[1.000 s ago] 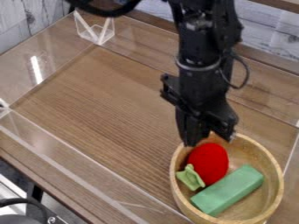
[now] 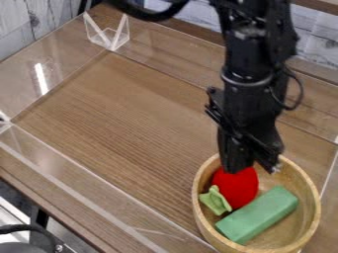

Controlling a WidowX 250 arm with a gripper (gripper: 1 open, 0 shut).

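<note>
My black gripper (image 2: 238, 158) hangs from the arm at the centre right, low over the back part of a round tan bowl. In the bowl (image 2: 305, 184) are a red round object (image 2: 239, 185), a small light-green piece (image 2: 215, 198) at the left and a green block (image 2: 258, 215) at the front right. The gripper's tip is just above or at the red object; whether they touch I cannot tell. It looks shut, with nothing visible held in it.
A wooden table (image 2: 106, 128) fills the view, mostly clear to the left. A clear plastic object (image 2: 110, 32) stands at the back left. The bowl is close to the front right.
The gripper has moved lower over the bowl since about a second ago. The objects in the bowl look unmoved.
</note>
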